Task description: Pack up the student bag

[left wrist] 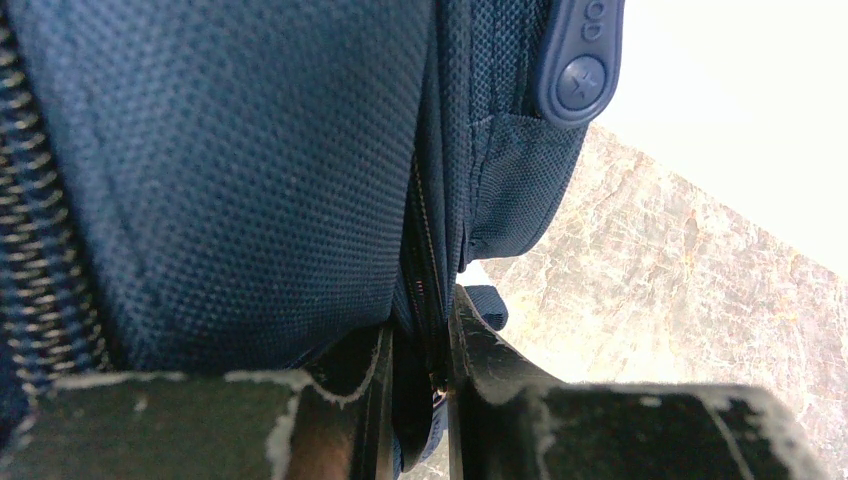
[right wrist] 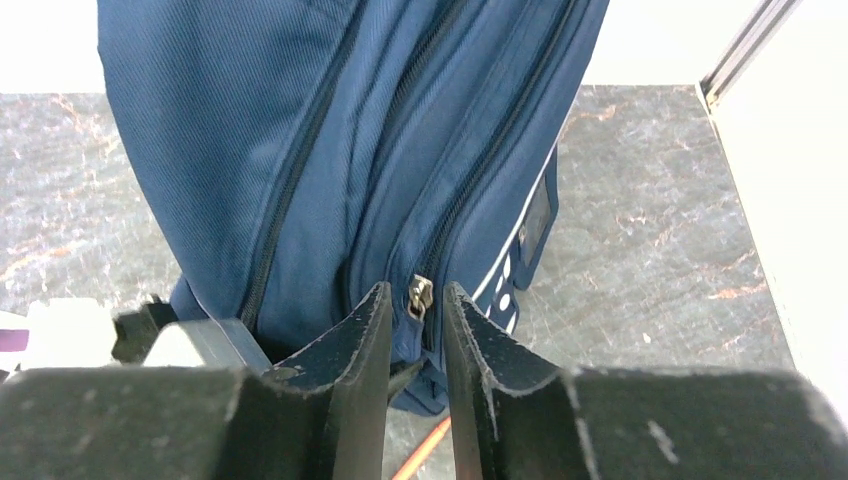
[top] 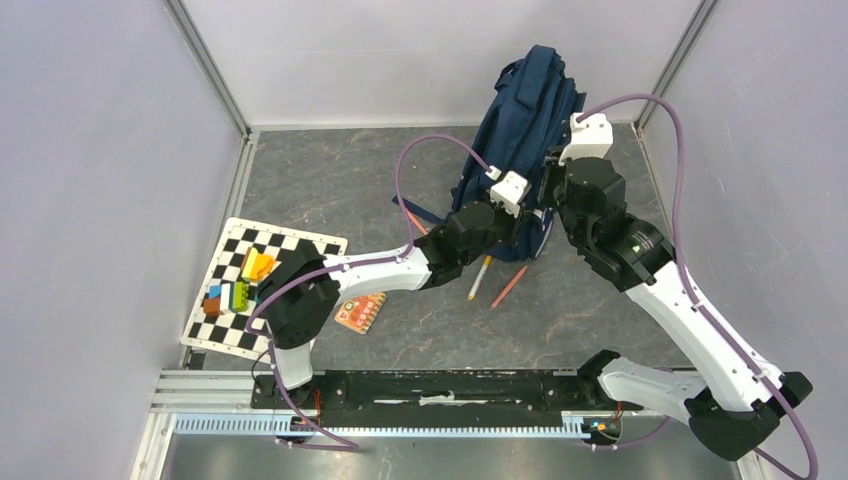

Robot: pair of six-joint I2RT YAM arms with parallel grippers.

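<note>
The navy school bag (top: 525,110) stands upright at the back, right of centre, filling much of both wrist views. In the left wrist view, my left gripper is shut on the bag's dark fabric edge, along a zip line. My right gripper is partly open, its fingers a small gap apart, at the bag's right side. A metal zip pull (right wrist: 420,292) shows in that gap; whether it lies between the fingertips or just beyond them, I cannot tell. An orange notebook (top: 360,312) lies below my left arm.
A checkered board (top: 215,335) with coloured blocks (top: 233,297) lies at the left. Near the bag's base are a yellow-white marker (top: 479,279) and an orange pencil (top: 509,287); another orange pencil (top: 416,222) is partly behind the left arm. The front middle floor is clear.
</note>
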